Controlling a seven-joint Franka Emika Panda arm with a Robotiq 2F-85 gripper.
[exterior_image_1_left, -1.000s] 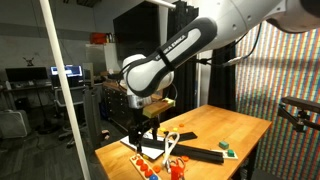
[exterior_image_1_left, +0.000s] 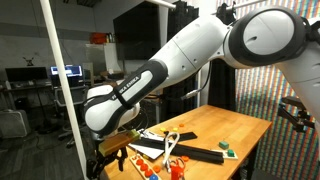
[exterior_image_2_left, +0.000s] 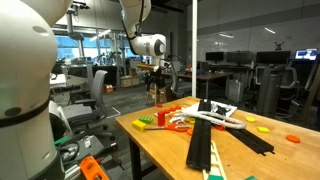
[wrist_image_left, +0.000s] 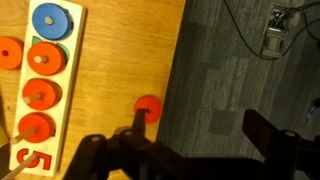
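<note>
My gripper stands open past the table's edge, its two black fingers wide apart and nothing between them. In the wrist view a loose red disc (wrist_image_left: 148, 108) lies on the wood near that edge, beside the left finger. Further left is a pale board (wrist_image_left: 55, 105) with pegs, carrying a blue disc (wrist_image_left: 50, 21) and several orange-red discs (wrist_image_left: 44, 58). Exterior view 1 has the gripper (exterior_image_1_left: 112, 155) over the table's left end, with the disc board (exterior_image_1_left: 145, 167) to its right. In exterior view 2 the arm (exterior_image_2_left: 150, 44) is at the far end.
A red cup (exterior_image_1_left: 177, 171), a long black bar (exterior_image_1_left: 195, 152), a white tool (exterior_image_1_left: 170, 147) and a green block (exterior_image_1_left: 224, 144) lie on the table (exterior_image_1_left: 235, 125). Grey floor (wrist_image_left: 215, 90) with a metal fitting (wrist_image_left: 275, 35) lies beyond the edge. The table's right part is mostly clear.
In exterior view 1 the arm has swung left and its gripper has moved from above the tabletop's clutter to the table's left end. The objects on the table look unmoved.
</note>
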